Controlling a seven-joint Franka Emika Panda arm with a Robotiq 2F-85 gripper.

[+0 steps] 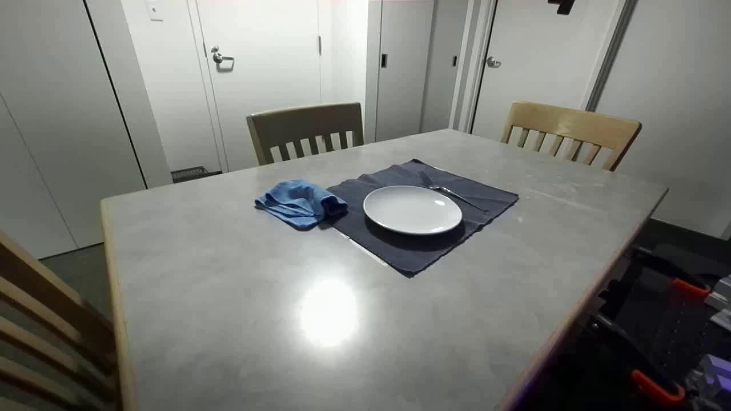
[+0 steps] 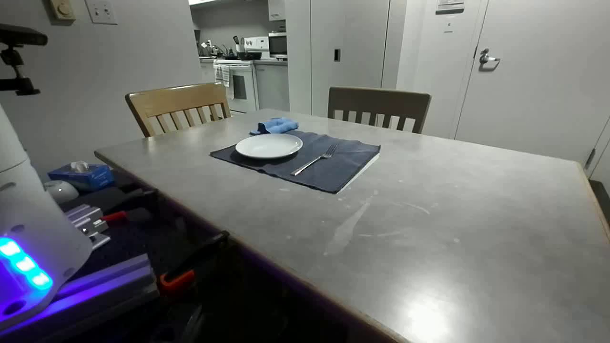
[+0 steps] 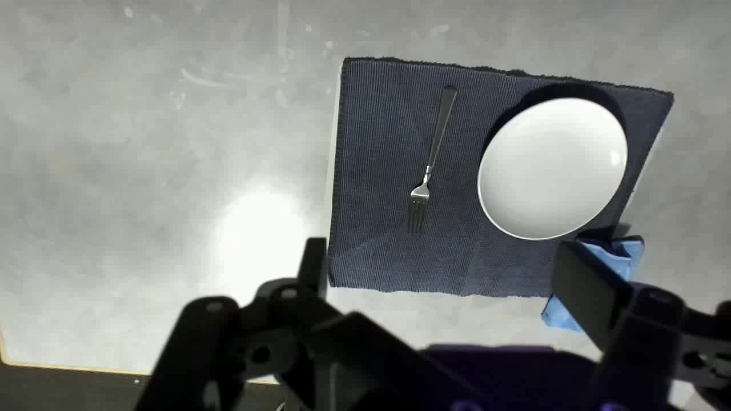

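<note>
A white plate rests on a dark blue placemat, toward one end of it. Beside the plate, a metal fork lies on the same mat. The crumpled blue cloth sits on the table at the mat's edge near the plate; in the wrist view a finger covers part of this cloth. My gripper is open, its black fingers wide apart and nothing between them. It looks down on the setting from above the table. Exterior view 1 shows just a bit of the gripper at the top edge, toward the right; exterior view 2 catches only part of the arm at the left.
The grey table is otherwise bare around the mat, with wide free room on both sides. Wooden chairs stand along its far edges. Clamps with orange-red handles line the edge near the arm's base.
</note>
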